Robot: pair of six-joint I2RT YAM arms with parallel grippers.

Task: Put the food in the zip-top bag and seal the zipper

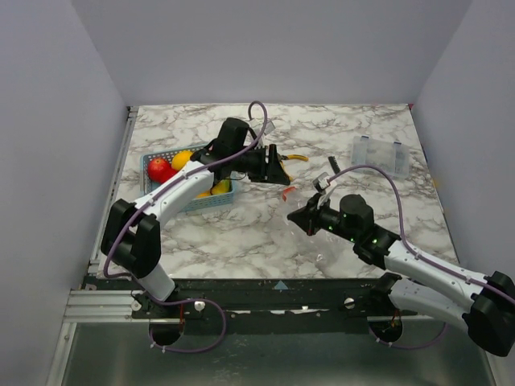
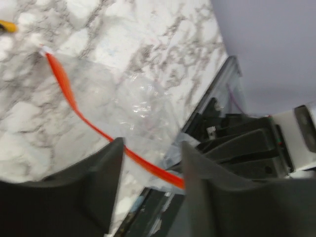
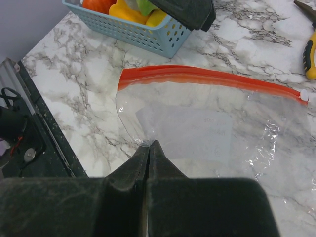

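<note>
A clear zip top bag (image 3: 182, 133) with an orange-red zipper strip (image 3: 207, 76) lies over the marble table. My right gripper is shut on the bag's near side edge, where the film puckers at its fingertips. Part open, my left gripper (image 1: 279, 173) stands just beyond the bag's zipper end in the top view. In the left wrist view its blurred fingers (image 2: 101, 185) are apart, and the red strip passes across the gap below; I see no grip on it. The food, with a red tomato-like piece (image 1: 159, 169) and yellow pieces (image 1: 181, 160), sits in the blue basket (image 1: 211, 199).
Yellow-handled pliers (image 3: 310, 57) lie behind the bag. A clear plastic box (image 1: 380, 155) is at the back right, with a dark-handled tool (image 1: 334, 165) near it. Bare marble shows at the front left.
</note>
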